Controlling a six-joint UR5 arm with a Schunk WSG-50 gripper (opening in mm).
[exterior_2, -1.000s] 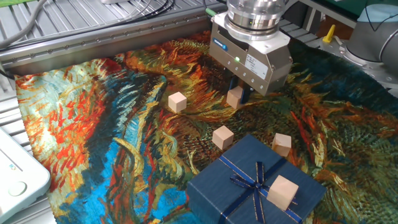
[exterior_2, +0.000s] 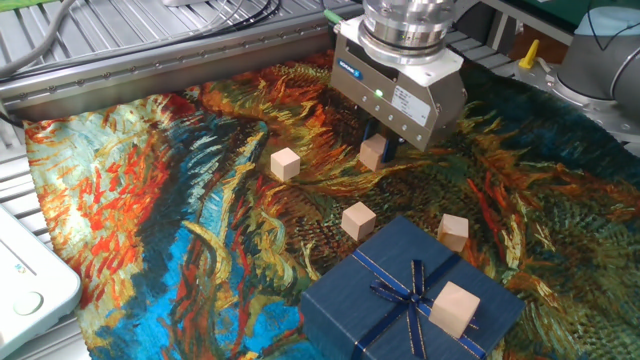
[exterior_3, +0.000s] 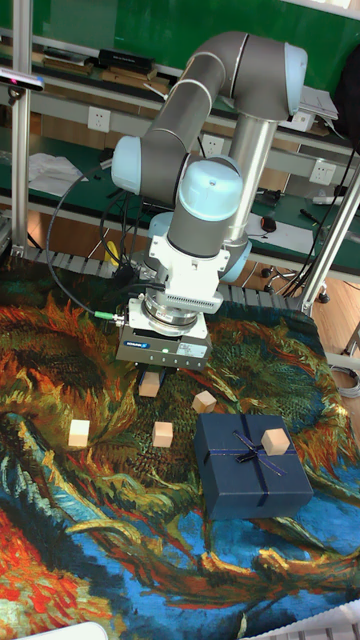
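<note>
My gripper (exterior_2: 376, 149) is shut on a wooden cube (exterior_2: 372, 154), its dark fingers (exterior_2: 389, 148) on either side. In exterior view 3 the same held cube (exterior_3: 149, 386) shows under the gripper body; whether it touches the cloth is hard to tell. Another cube (exterior_2: 285, 164) rests on the cloth to the left in exterior view 2. Two more, one cube (exterior_2: 358, 221) in the middle and one cube (exterior_2: 453, 232) to the right, lie close to the dark blue gift box (exterior_2: 340, 290). On the box's lid, beside the ribbon bow, sits one further cube (exterior_2: 455, 309).
A colourful painted cloth (exterior_2: 130, 190) covers the table. Along the back left runs a metal rail (exterior_2: 170, 75). A white device (exterior_2: 35, 275) stands at the left edge. The cloth's left half is free of objects except for one cube.
Over the last second my gripper and the cube in it have shifted a little to the left in exterior view 2. The other cubes and the box stayed put.
</note>
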